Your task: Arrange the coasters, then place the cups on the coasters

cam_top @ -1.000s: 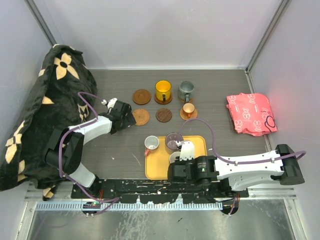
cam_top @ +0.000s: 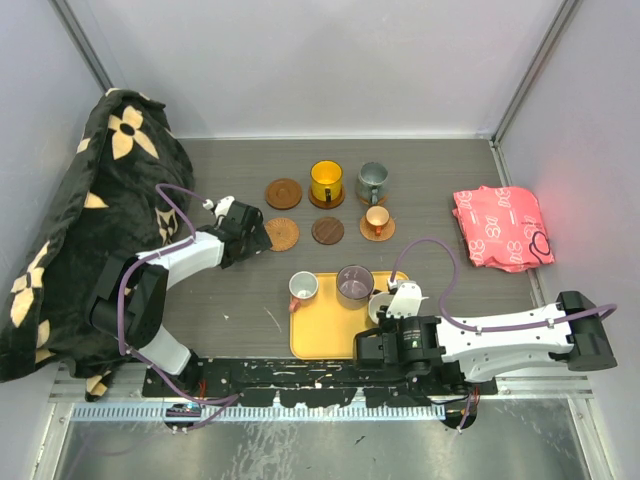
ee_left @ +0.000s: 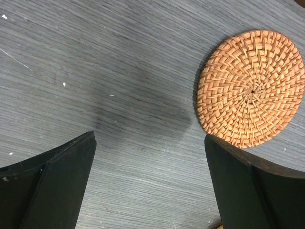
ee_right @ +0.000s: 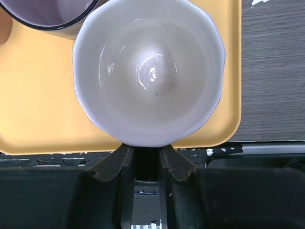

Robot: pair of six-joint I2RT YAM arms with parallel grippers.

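Observation:
A white cup (ee_right: 150, 71) sits at my right gripper, which is shut at its near side, apparently on the handle; the handle itself is hidden behind the rim and fingers. From the top view, this cup (cam_top: 380, 308) shows partly, at the right side of the yellow tray (cam_top: 322, 345). Bare coasters lie on the table: a woven one (cam_top: 282, 234), a brown one (cam_top: 284, 193) and a dark round one (cam_top: 328, 230). Beside the woven coaster (ee_left: 252, 88), my left gripper stands open over bare table.
A dark glass mug (cam_top: 354, 287) and another white cup (cam_top: 303, 287) with a pinkish handle stand in the tray. Yellow (cam_top: 326, 180), grey (cam_top: 372, 178) and small orange (cam_top: 377, 220) cups rest on coasters farther back. A pink cloth (cam_top: 502, 228) lies right.
My right gripper has moved to the right with the white cup. The dark glass mug has shifted slightly right too. The left arm has kept still.

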